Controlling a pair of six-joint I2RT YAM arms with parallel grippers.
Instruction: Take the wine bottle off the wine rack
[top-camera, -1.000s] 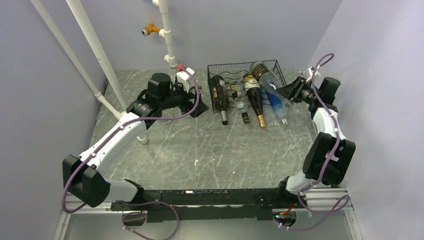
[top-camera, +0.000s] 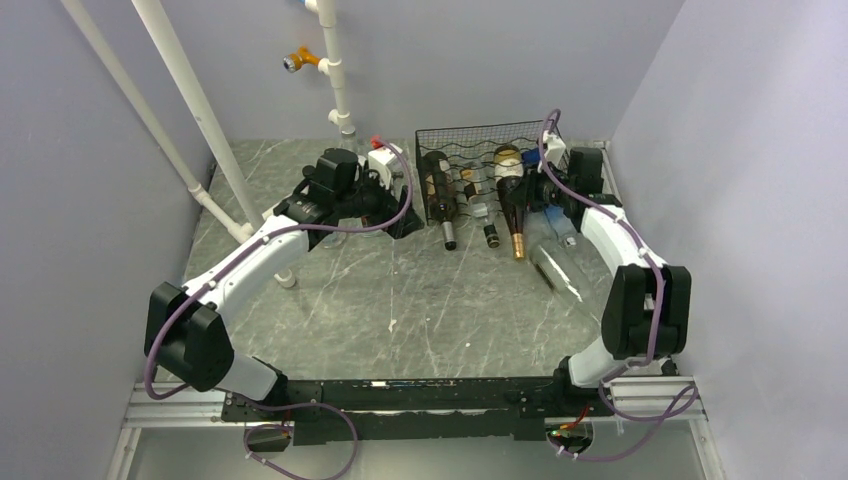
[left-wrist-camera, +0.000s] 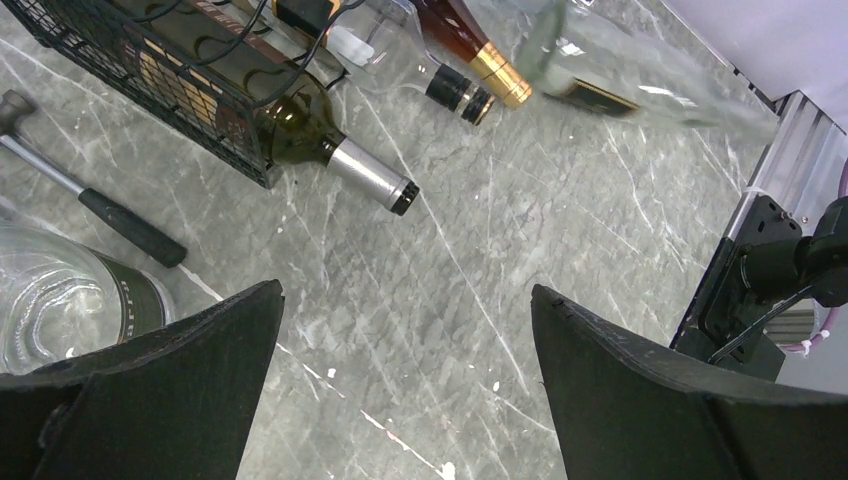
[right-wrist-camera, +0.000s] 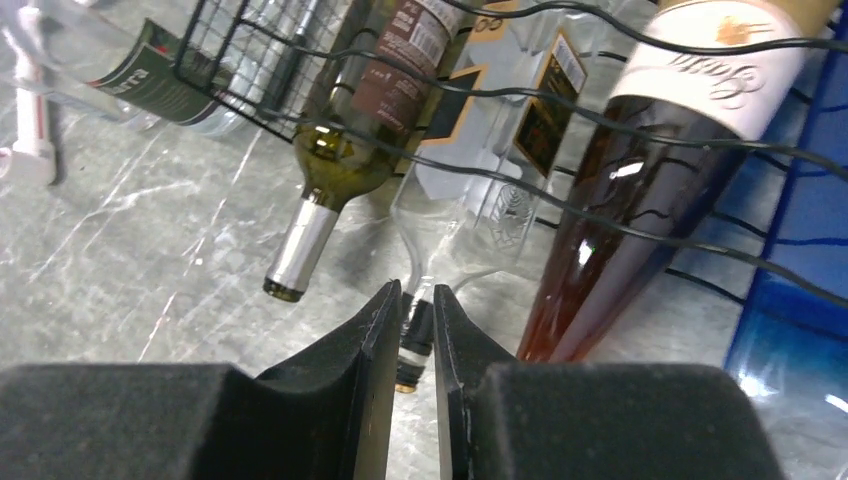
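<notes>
A clear glass bottle is out in front of the rack's right side, apart from my right gripper. It appears blurred in the left wrist view. My right gripper is over the wire rack, its fingers parted by a narrow gap with nothing held. A dark green wine bottle with a silver neck lies at the rack's left. Beside it are a clear bottle with a black cap and an amber bottle with a gold neck. My left gripper stands wide open and empty, left of the rack.
A blue bottle occupies the rack's right end. Left of the rack are a hammer and a glass bottle. White pipes run along the left. The middle of the grey floor is clear.
The clear bottle was tilted over the rack; now it is in front of the rack. My right gripper moved left. The left arm shifted slightly.
</notes>
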